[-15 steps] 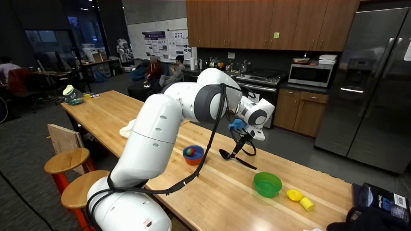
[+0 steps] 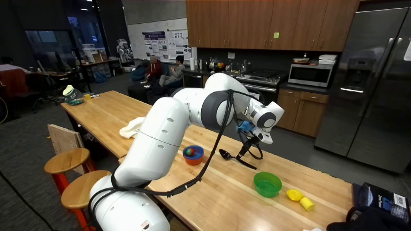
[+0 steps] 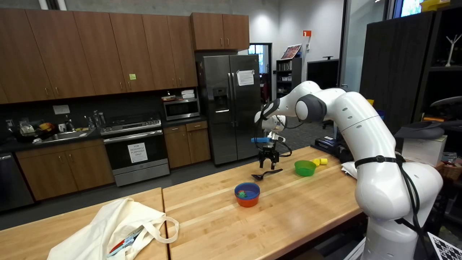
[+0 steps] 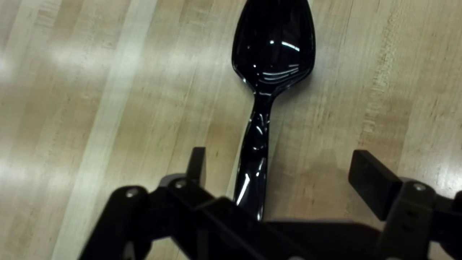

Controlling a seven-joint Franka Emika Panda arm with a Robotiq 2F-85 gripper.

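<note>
A black spoon (image 4: 277, 47) lies flat on the wooden table, bowl toward the top of the wrist view and handle running down between my fingers. My gripper is open above the handle, one finger (image 4: 197, 164) to its left and the other well to its right, neither touching it. The lower end of the handle is hidden behind the gripper's body. In exterior view 2 the gripper (image 3: 267, 167) points down over the spoon (image 3: 258, 177), close to the table.
A blue bowl (image 3: 247, 187) inside an orange one holds a small red and green item. A green bowl (image 2: 267, 184) stands beside a yellow lemon-like piece (image 2: 294, 194) and a yellow cylinder (image 2: 307, 204). A cream cloth bag (image 3: 104, 229) lies at the left. Bare table surrounds the spoon.
In exterior view 1 the gripper has shifted right, from near the spoon's bowl to over its handle. The spoon and bowls have stayed in place.
</note>
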